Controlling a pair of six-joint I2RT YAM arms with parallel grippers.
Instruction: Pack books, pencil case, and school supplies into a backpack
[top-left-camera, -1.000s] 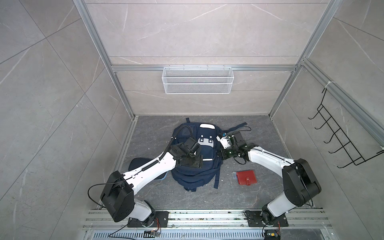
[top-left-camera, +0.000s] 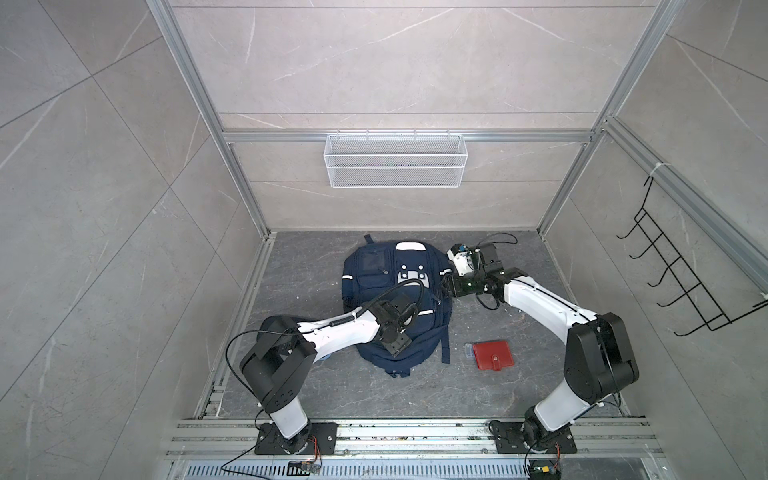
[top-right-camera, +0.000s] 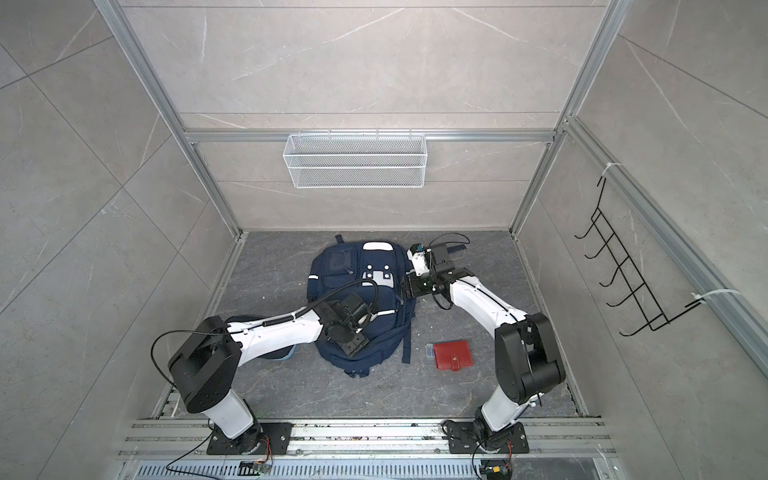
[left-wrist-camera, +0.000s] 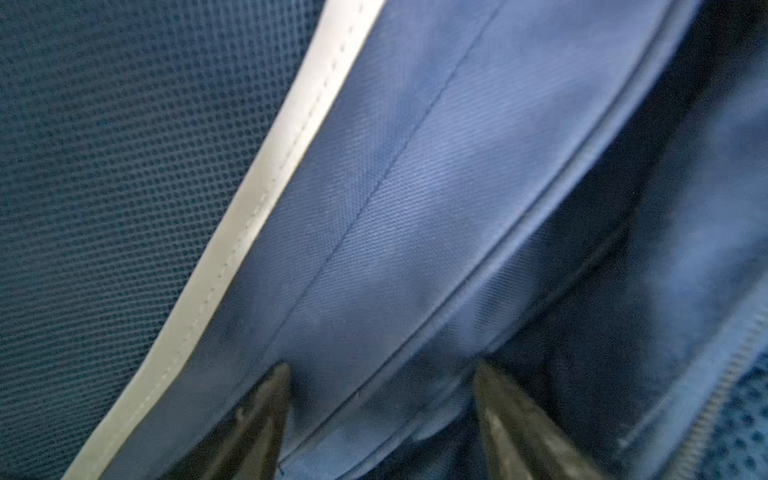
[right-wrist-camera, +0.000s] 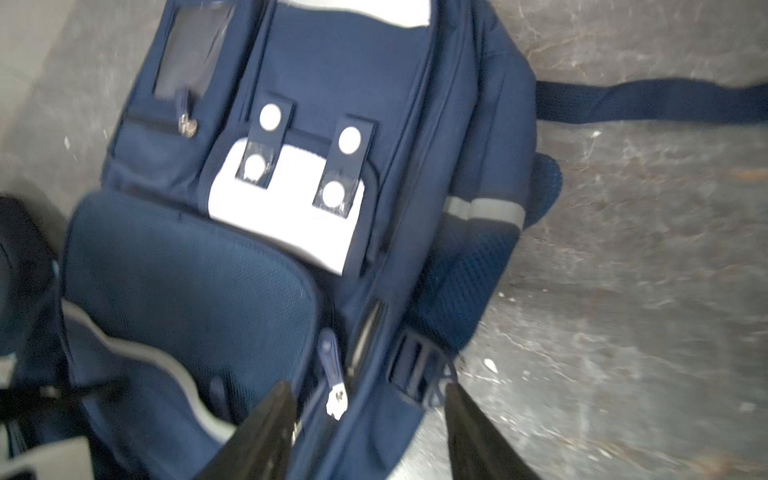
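Observation:
A navy backpack (top-left-camera: 372, 272) with white patches lies on the floor. My left gripper is low over its lower half, fingers apart and close against the navy fabric folds. My right gripper hangs open over the bag's right side, above a zipper pull (right-wrist-camera: 332, 364), nothing seen held. A red wallet-like case (top-left-camera: 493, 355) with a clear item beside it lies right of the bag. A dark item with light blue edging (top-right-camera: 280, 352), partly hidden by my left arm, lies left of it.
A white wire basket (top-left-camera: 395, 160) hangs on the back wall, and a black hook rack (top-left-camera: 672, 264) on the right wall. Bare floor (top-left-camera: 304, 264) shows at back left and around the red case.
My left arm has moved right and toward the front over the backpack. The right gripper has moved back and right, and the backpack has shifted slightly.

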